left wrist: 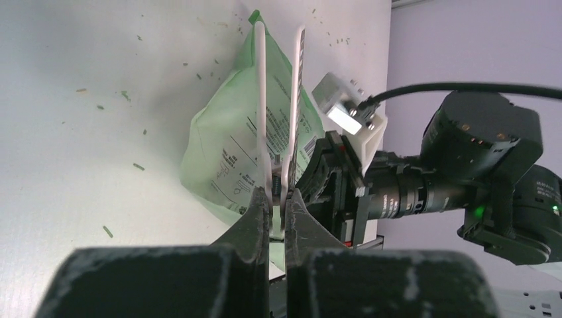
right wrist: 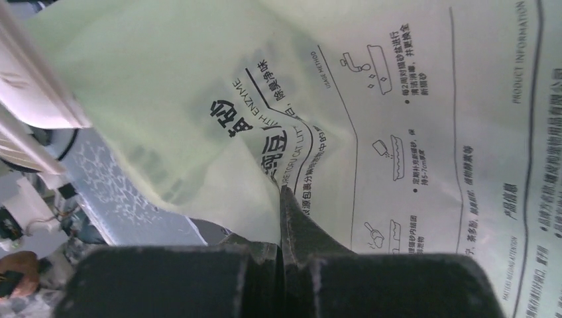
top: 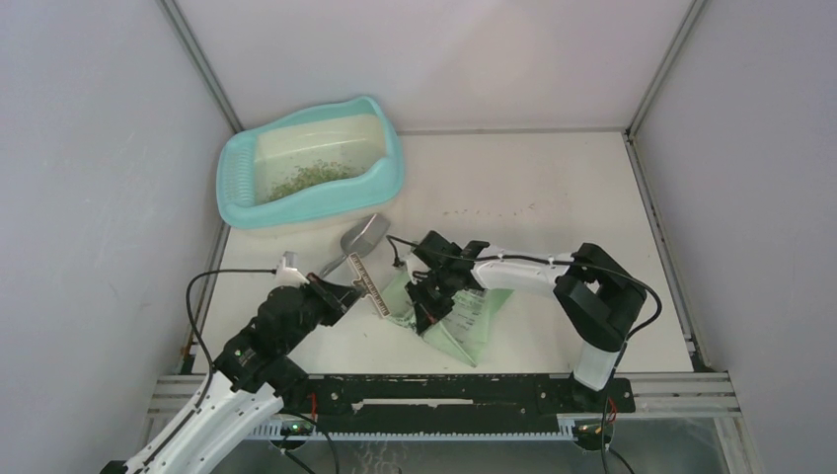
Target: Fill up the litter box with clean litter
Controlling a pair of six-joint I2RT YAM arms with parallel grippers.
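Observation:
The green litter bag point(top: 472, 321) lies on the table under my right arm. My right gripper is shut at a fold of the bag's printed film point(right wrist: 411, 132), with the film bunched at the fingertips. My left gripper is shut on a light clip-like tool with two long prongs point(left wrist: 262, 99), standing over the bag point(left wrist: 225, 152). The pale turquoise litter box point(top: 385, 173) at the back left holds some green pellets on its floor.
A grey scoop point(top: 365, 235) lies between the box and my left gripper. Loose pellets are scattered on the table point(top: 543, 168). The table's right rear is clear.

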